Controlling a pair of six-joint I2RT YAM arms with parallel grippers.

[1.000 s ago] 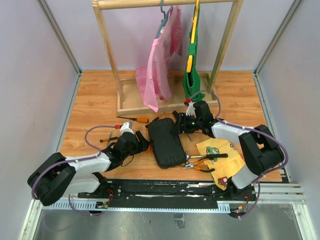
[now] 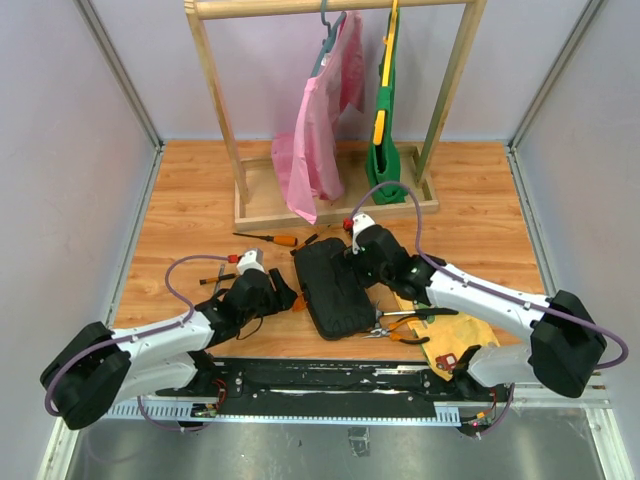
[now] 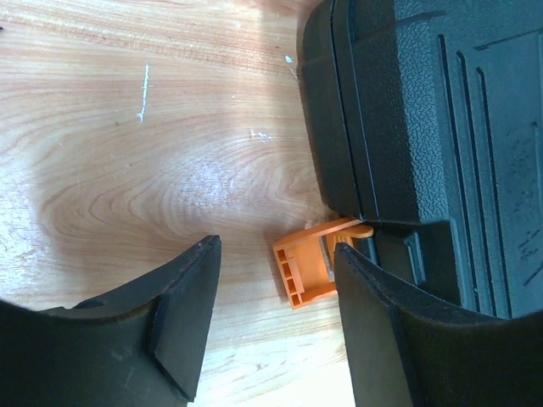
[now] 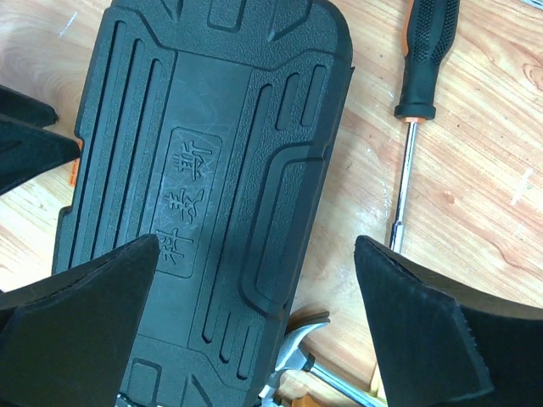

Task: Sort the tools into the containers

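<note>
A closed black tool case (image 2: 333,287) lies flat in the middle of the table, raised characters on its lid (image 4: 191,174). From its left side an orange latch (image 3: 307,261) sticks out. My left gripper is beside that latch, fingers part open, with the right finger close in front of it; whether they touch I cannot tell. Above the case's right edge stands my right gripper, open and empty. A screwdriver (image 4: 413,110) lies right of the case, and a hammer (image 4: 297,356) pokes out by its edge.
Pliers (image 2: 398,335) lie right of the case, near a yellow cloth (image 2: 470,340). An orange screwdriver (image 2: 283,240) is behind the case. A wooden rack (image 2: 335,215) with hanging clothes stands at the back. Bare table (image 2: 185,210) shows at left.
The right gripper moved from the case's far right edge to over its right side. My left gripper backed off slightly from the latch side. The case looks nearly unmoved.
</note>
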